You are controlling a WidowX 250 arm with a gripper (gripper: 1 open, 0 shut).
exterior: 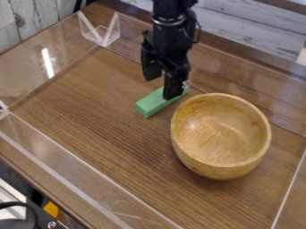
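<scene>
A green rectangular block (pixel 156 102) lies diagonally on the wooden table, near the middle. My black gripper (pixel 163 82) hangs just above it, its fingers apart and pointing down, over the block's upper right part. Whether the fingertips touch the block is hard to tell.
A large round wooden bowl (pixel 219 137) sits to the lower right of the block, close to it. The table (pixel 78 116) is clear on the left. A wall edge runs along the back, and some dark cabling shows at the bottom left corner.
</scene>
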